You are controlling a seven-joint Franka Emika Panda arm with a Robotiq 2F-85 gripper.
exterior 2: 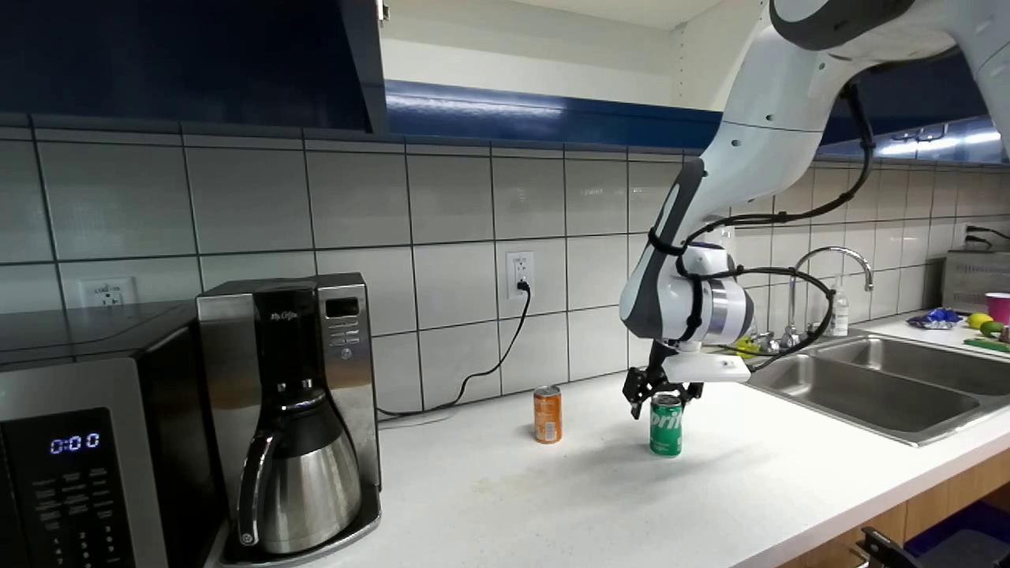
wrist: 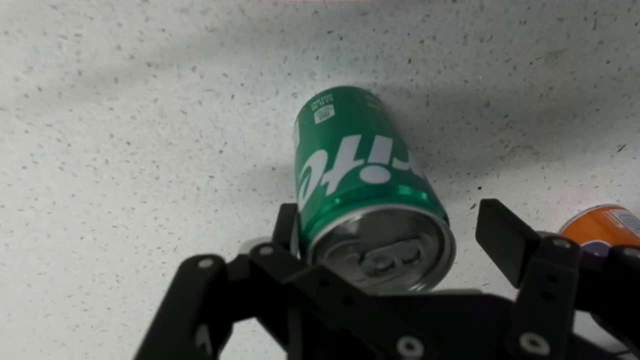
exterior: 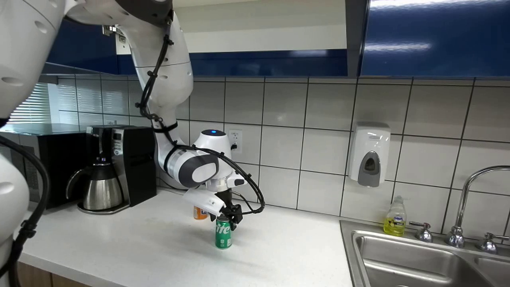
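A green Sprite can (exterior: 223, 234) stands upright on the white counter; it also shows in the second exterior view as a green can (exterior 2: 665, 431). My gripper is open around the top of this can (wrist: 354, 150). In the wrist view the left finger (wrist: 285, 228) is close against the can's side, while a clear gap separates the right finger (wrist: 507, 240) from it. Whether the left finger touches cannot be told. An orange can (exterior 2: 547, 415) stands upright nearer the wall, partly behind the gripper in the first exterior view.
A coffee maker (exterior 2: 346, 397) and a microwave (exterior 2: 57, 426) stand left on the counter. To the right lie the sink (exterior: 406, 258) and a yellow soap bottle (exterior: 395, 217). An open cabinet (exterior 2: 530, 57) is overhead. The counter's front (exterior: 157, 258) is clear.
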